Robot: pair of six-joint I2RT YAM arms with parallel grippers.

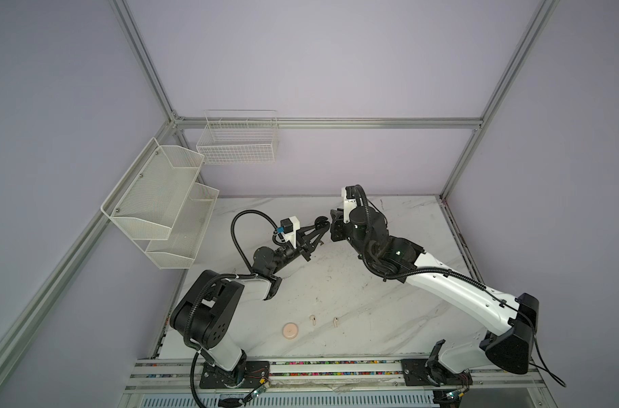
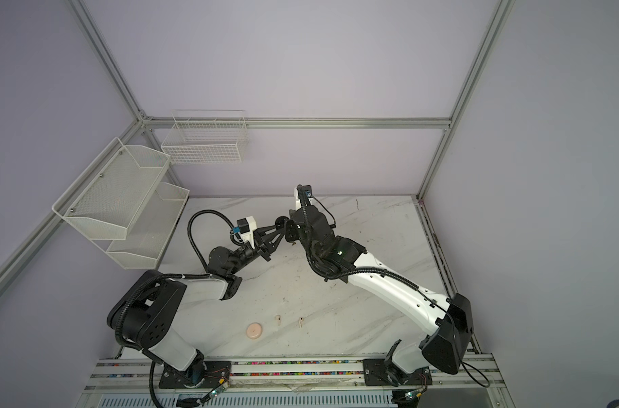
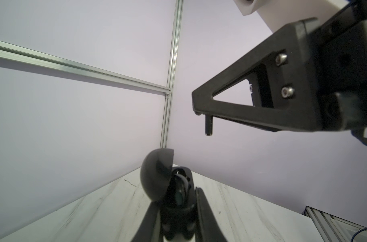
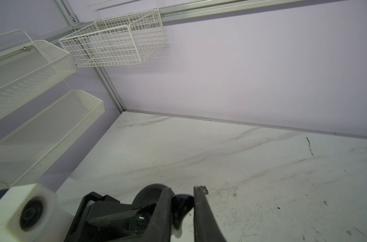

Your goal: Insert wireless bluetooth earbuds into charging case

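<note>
A black charging case point(image 3: 157, 173) with its lid open is clamped upright in my left gripper, which is shut on it. One rounded dark shape shows inside the case's cavity; whether it is an earbud is hard to tell. Above and to the right of the case in the left wrist view, a black earbud's stem point(image 3: 208, 125) points down from my right gripper. In the right wrist view the black earbud point(image 4: 181, 204) sits between the fingers of my right gripper, shut on it. The case is behind it, apart from it in the left wrist view.
A round beige case point(image 1: 290, 330) and two small beige earbuds point(image 1: 314, 319) lie on the front of the marble table point(image 1: 384, 319). White mesh shelves point(image 1: 163, 204) hang on the left wall, a wire basket point(image 1: 238, 146) at the back. The right of the table is clear.
</note>
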